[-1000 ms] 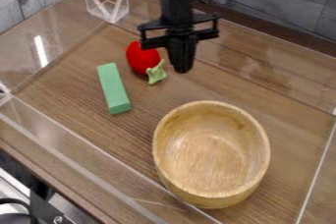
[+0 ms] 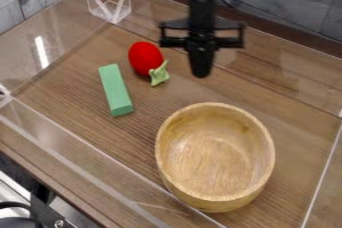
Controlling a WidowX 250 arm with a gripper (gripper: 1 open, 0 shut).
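My gripper (image 2: 202,55) hangs over the back centre of the wooden table (image 2: 80,142), dark and blurred. Its fingers look shut, with nothing visible between them. Left of it lie a red rounded object (image 2: 146,56) with a pale green piece (image 2: 158,73) at its lower right, and a green bar (image 2: 115,89) nearer the front. In front of the gripper sits a large empty tan bowl (image 2: 214,157).
A clear wire or plastic item (image 2: 104,3) stands at the back left. The right side of the table and the front left are mostly clear. Dark cables show at the bottom left corner.
My gripper has moved to the right, and slightly towards the front, away from the red object. The objects on the table have not visibly moved.
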